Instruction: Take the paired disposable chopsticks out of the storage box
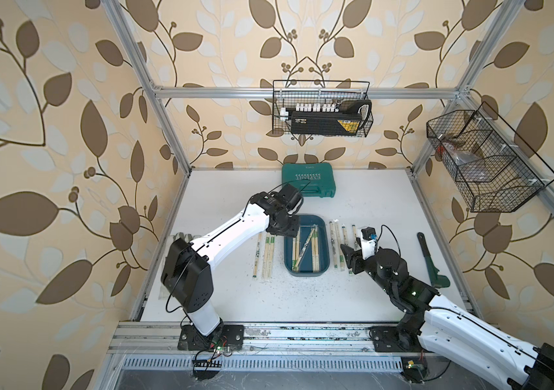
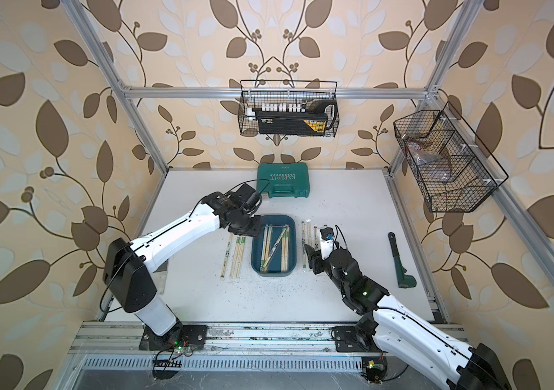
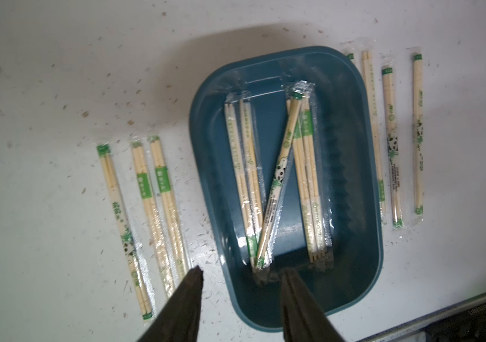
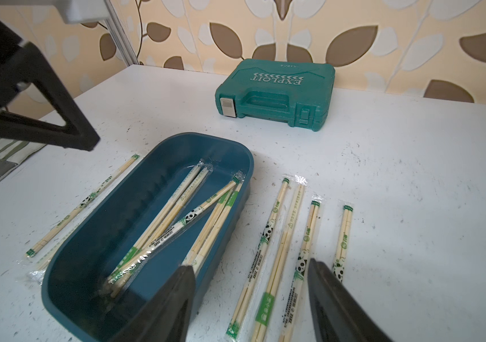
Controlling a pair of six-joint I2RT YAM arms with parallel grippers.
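Note:
The blue storage box (image 3: 348,279) sits mid-table with several wrapped chopstick pairs inside. Two pairs (image 3: 236,165) lie along its left side and more (image 3: 305,188) along its right. A panda-printed pair (image 3: 280,171) slants across the middle on top. My left gripper hangs above the box's left side, fingers apart, empty. Right of the box, over chopsticks on the table, my right gripper has its fingers apart and nothing between them.
Wrapped pairs lie on the table left (image 3: 157,199) and right (image 3: 391,136) of the box. A green case (image 1: 308,179) stands behind it. A green-handled tool (image 1: 433,263) lies far right. The front table is clear.

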